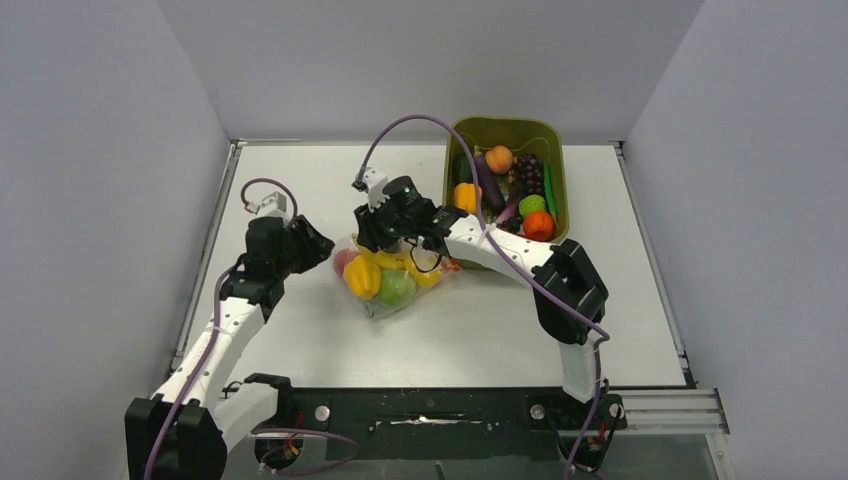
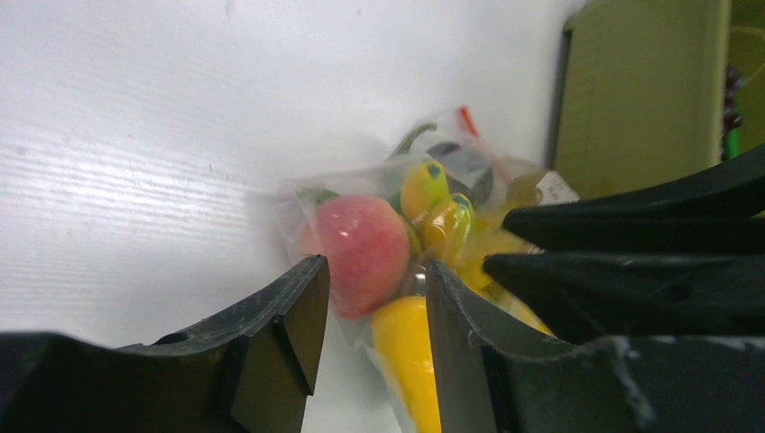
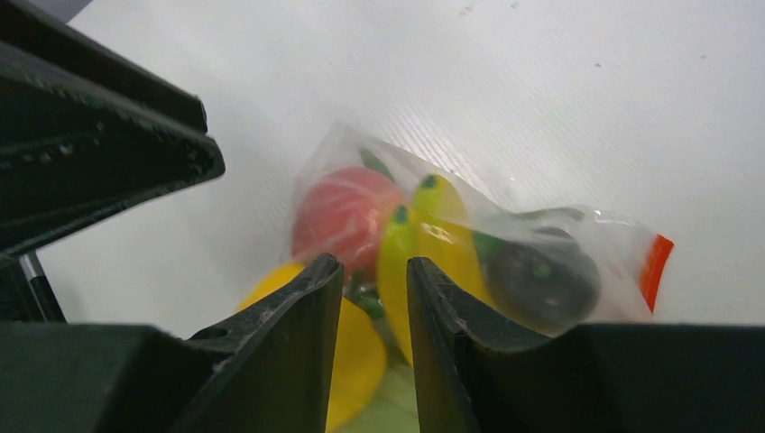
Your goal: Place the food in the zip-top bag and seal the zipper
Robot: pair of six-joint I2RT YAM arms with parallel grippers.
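A clear zip top bag (image 1: 381, 311) lies in the middle of the table with food inside. Through its film show a yellow pepper (image 1: 362, 277), a green cabbage-like item (image 1: 397, 288), a reddish fruit (image 2: 356, 244), yellow bananas (image 3: 442, 239) and a dark round item (image 3: 543, 280). An orange-red strip (image 3: 657, 271) marks one corner. My left gripper (image 1: 323, 248) is just left of the bag, its fingers parted and nothing held between them. Above the bag's far side, my right gripper (image 1: 369, 241) is also parted and empty, covering part of the bag from above.
A green bin (image 1: 556, 150) at the back right holds several foods, among them a peach (image 1: 499, 159) and an eggplant (image 1: 489, 185). The two grippers are close together. Bare table lies in front of the bag and to the far right.
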